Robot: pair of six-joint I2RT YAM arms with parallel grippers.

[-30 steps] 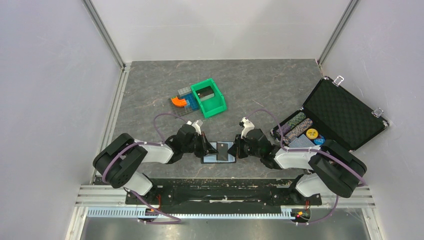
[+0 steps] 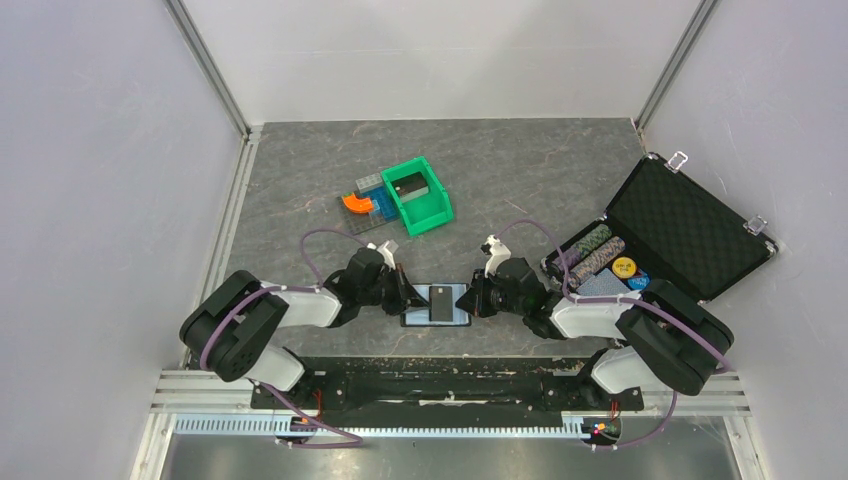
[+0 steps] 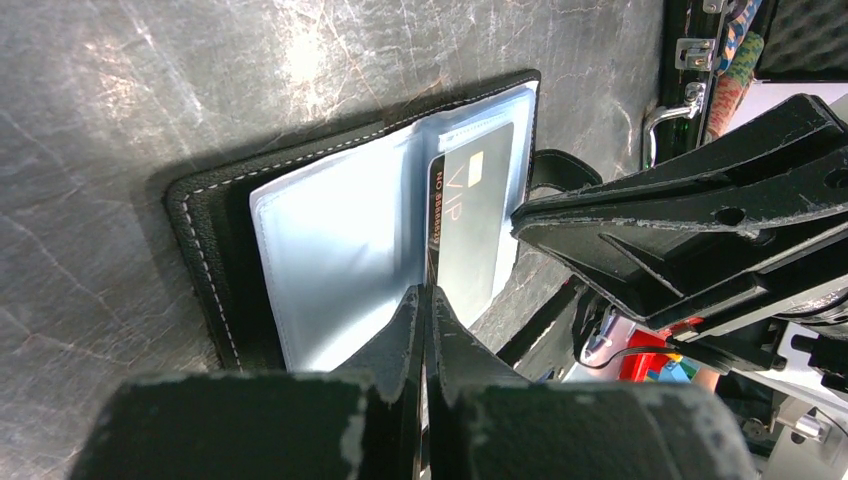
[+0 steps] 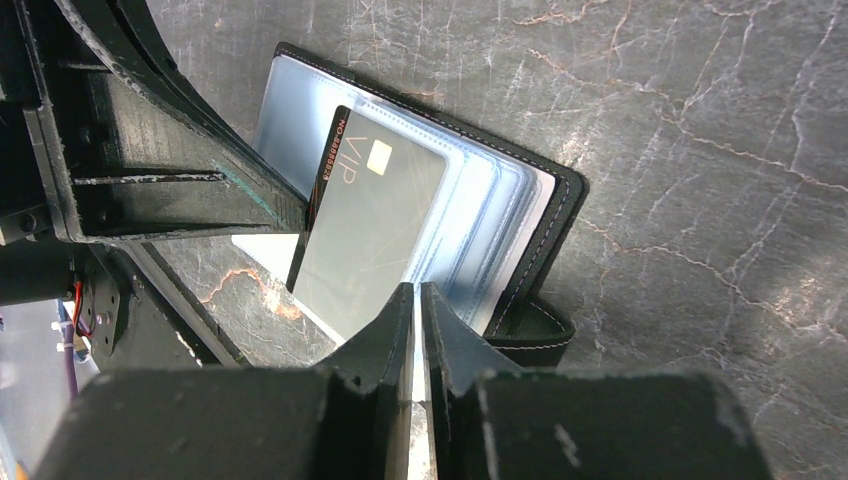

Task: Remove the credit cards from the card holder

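The open card holder (image 3: 330,230) lies on the table between both grippers, with clear sleeves and a dark VIP card (image 3: 470,210) in one of them, also seen from the right wrist. My left gripper is shut at the near edge of that card, with nothing visible between its fingers. My right gripper is shut at the holder's pale sleeves beside the card; the sleeves seem to run between its fingertips, though exactly what it grips is hard to tell.
A green tray (image 2: 428,212) with orange and blue pieces beside it stands at the back. An open black case (image 2: 680,230) with chip rolls is at the right. The table between and behind them is clear.
The left gripper and arm have shifted slightly left, and the card shows a little further left in the top view. The right arm has barely moved.
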